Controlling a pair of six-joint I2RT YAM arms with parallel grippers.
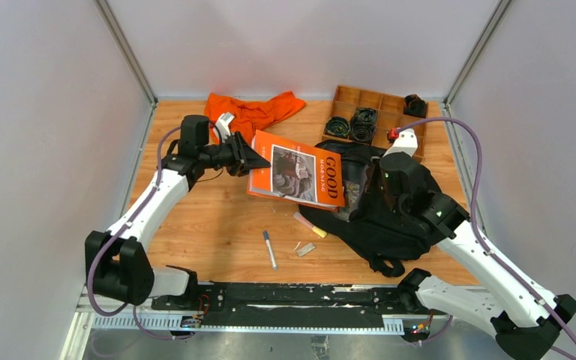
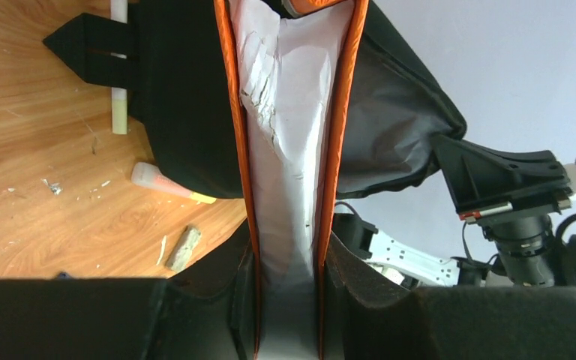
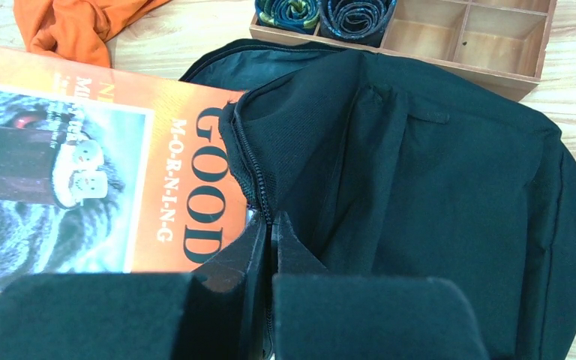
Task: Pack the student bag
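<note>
An orange book titled GOOD MORNING is held in the air by my left gripper, which is shut on its left end. In the left wrist view the white page block sits between orange covers, with the fingers pressing both sides. The book's right end hangs over the mouth of the black bag. My right gripper is shut on the zippered edge of the bag's front flap, lifting it. Inside the opening, mostly covered by the book, part of another item shows in the top view.
A wooden compartment box with rolled dark items stands behind the bag. Orange cloth lies at the back left. A marker, a glue tube and an eraser lie in front. Bare table shows at left.
</note>
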